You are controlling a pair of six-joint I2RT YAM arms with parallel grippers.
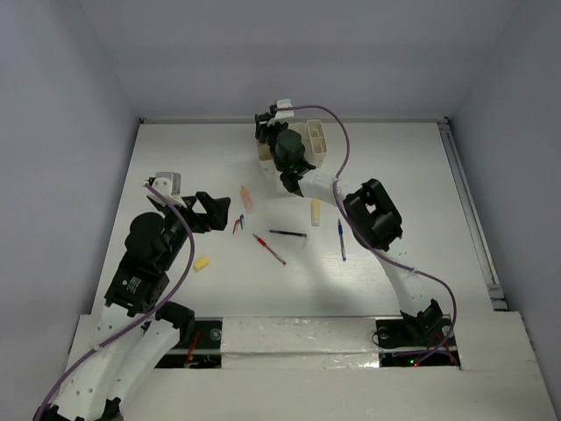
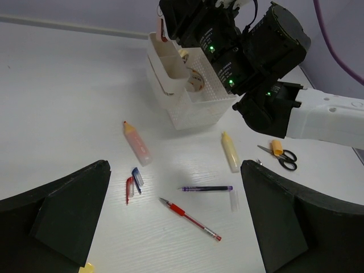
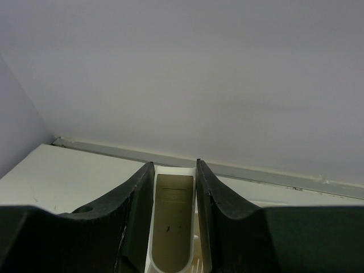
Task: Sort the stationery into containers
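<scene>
A white multi-compartment organizer [image 1: 316, 145] [image 2: 199, 111] stands at the back centre. My right gripper [image 1: 266, 124] is over it; in its wrist view its fingers are closed in around a narrow compartment's top, though what is between them is unclear; the left wrist view shows something pinkish there. My left gripper [image 1: 213, 208] stands open over the left side, empty. On the table lie a pink marker [image 2: 137, 142], yellow marker [image 2: 230, 151], red pen [image 2: 192, 219], dark pen [image 2: 205, 188], small red and blue pieces [image 2: 136, 177], yellow block [image 1: 201, 262] and blue pen [image 1: 341, 241].
Scissors [image 2: 287, 161] and an orange cylinder [image 2: 277, 146] lie at the right in the left wrist view. The white table [image 1: 175, 149] is clear at back left and back right. Grey walls border it.
</scene>
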